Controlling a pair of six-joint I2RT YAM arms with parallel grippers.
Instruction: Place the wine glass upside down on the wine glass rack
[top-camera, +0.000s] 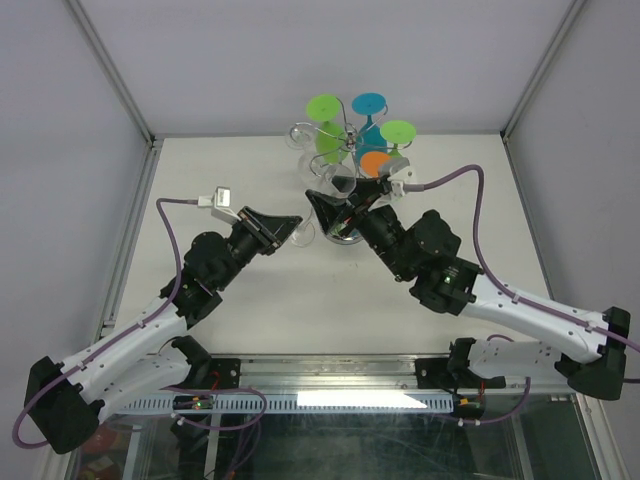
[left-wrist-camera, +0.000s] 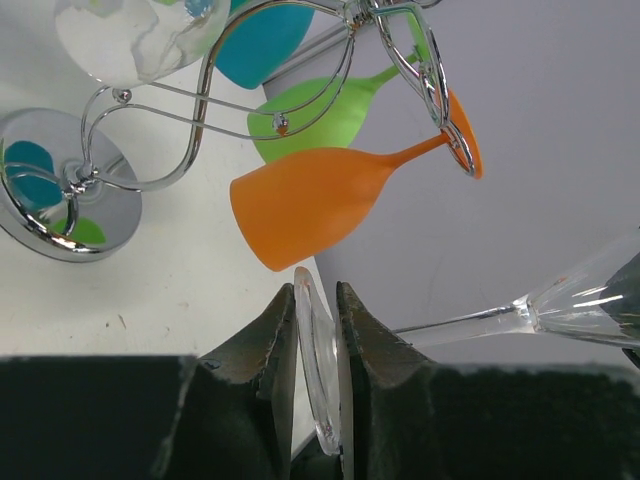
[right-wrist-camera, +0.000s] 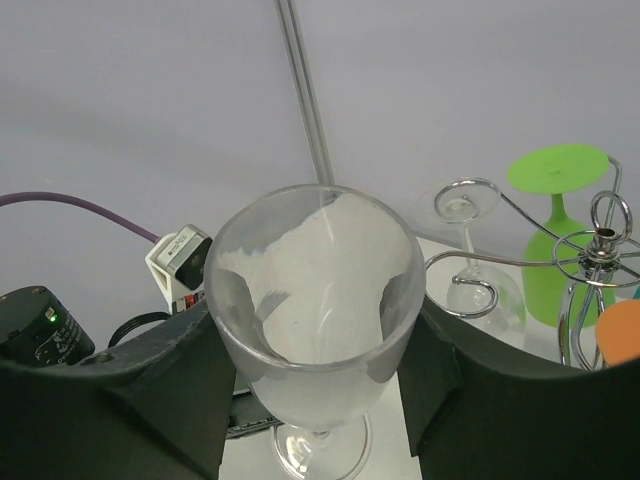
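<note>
A clear wine glass is held by its bowl (right-wrist-camera: 320, 290) in my right gripper (top-camera: 345, 197), which is shut on it, mouth facing the right wrist camera. Its stem runs toward the left arm, and the round foot (left-wrist-camera: 318, 370) shows nearly edge-on in the left wrist view. My left gripper stands narrowly parted around that foot; light table shows in part of the gap, and contact with both fingers is unclear. The metal rack (top-camera: 350, 140) stands behind both grippers, holding green, blue, orange and clear glasses upside down.
The orange glass (left-wrist-camera: 310, 205) on the rack hangs close to the left fingertips. A clear hanging glass (right-wrist-camera: 490, 290) and a green glass (right-wrist-camera: 550, 255) occupy rack arms nearby. The front of the white table (top-camera: 300, 310) is bare.
</note>
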